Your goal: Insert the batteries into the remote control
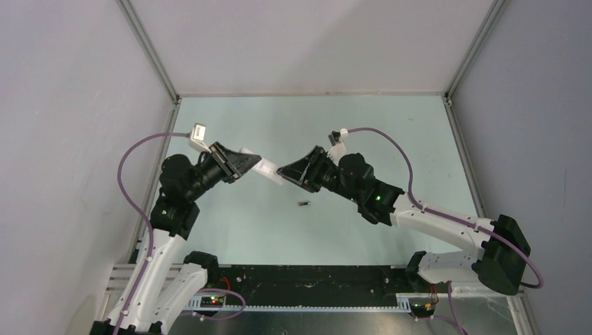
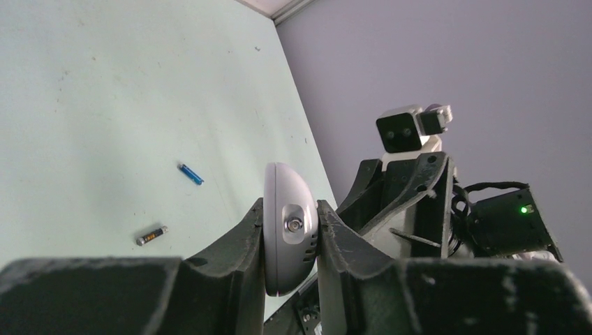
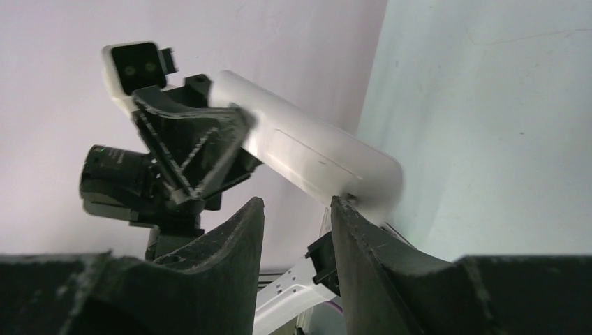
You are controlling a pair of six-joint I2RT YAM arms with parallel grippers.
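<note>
My left gripper (image 1: 250,157) is shut on the white remote control (image 1: 269,169), holding it aloft with one end pointing at my right gripper (image 1: 285,175). In the left wrist view the remote (image 2: 287,234) stands between the fingers. In the right wrist view my open right gripper's fingertips reach the near end of the remote (image 3: 300,139); whether they touch it I cannot tell. On the table below lie a dark battery (image 2: 151,235) and a blue battery (image 2: 190,174), apart from each other. The dark one (image 1: 303,203) also shows in the top view.
The pale table (image 1: 244,230) is largely clear around the batteries. Walls and metal rails enclose it at the back and sides. Both arms reach in over it from the front corners, their grippers close together above the middle.
</note>
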